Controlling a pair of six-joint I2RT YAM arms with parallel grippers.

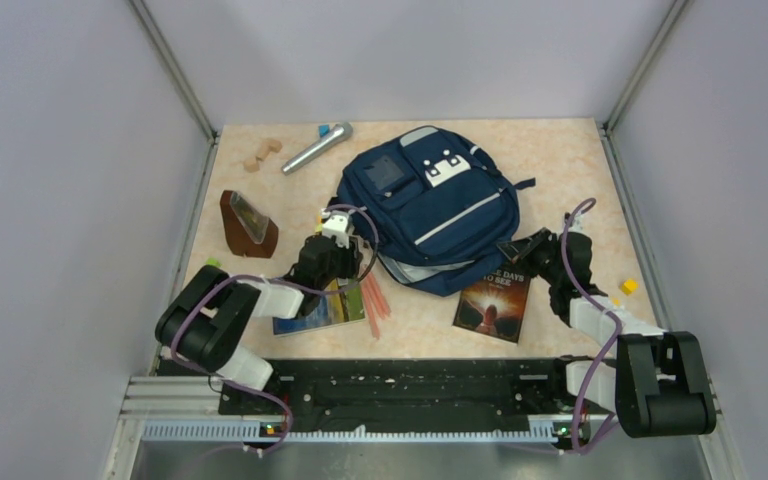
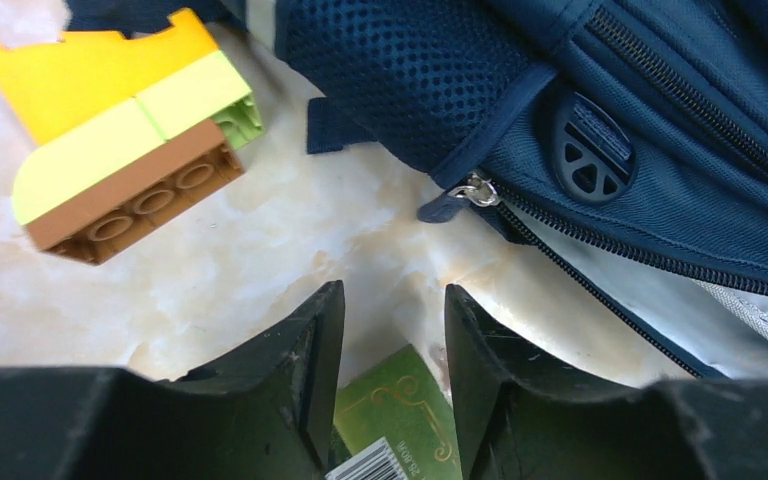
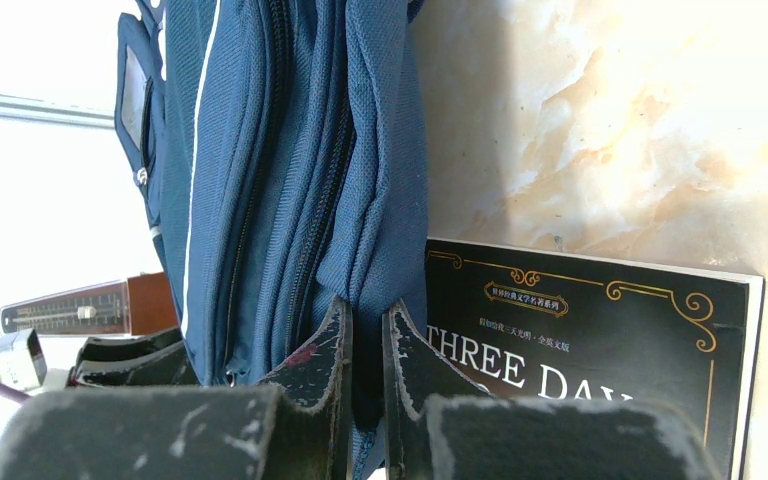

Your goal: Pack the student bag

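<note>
The navy backpack (image 1: 440, 205) lies at the middle of the table, its opening toward the front, with pale lining showing. In the right wrist view, my right gripper is shut on a fold of the backpack's (image 3: 380, 230) fabric edge. My left gripper is open at the backpack's left front, its fingers apart and nothing held. Below and between them in view lies the barcoded corner of the picture book (image 2: 400, 400). A zipper pull (image 2: 472, 192) hangs just beyond. The black book "Three Days to See" (image 1: 492, 305) lies at the bag's front right.
Pink sticks (image 1: 374, 303) lie beside the picture book (image 1: 305, 322). Yellow, green and brown toy blocks (image 2: 130, 150) sit left of the bag. Farther left stand a brown wedge-shaped object (image 1: 245, 228) and a silver microphone (image 1: 317, 148). A yellow cube (image 1: 629, 286) lies at right.
</note>
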